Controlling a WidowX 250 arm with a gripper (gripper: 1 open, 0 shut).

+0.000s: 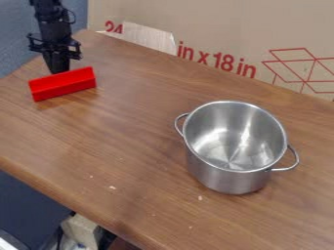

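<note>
A long red block (pixel 62 85) lies at the left edge of the wooden table. The black gripper (pixel 58 61) is at the upper left, low and just behind the block; its fingers are dark and small, so whether they are apart or closed, and whether anything is between them, cannot be told.
A steel pot (pixel 232 146) with two handles stands on the right part of the table. A cardboard panel (pixel 235 29) with red print runs along the back. The middle of the table is clear.
</note>
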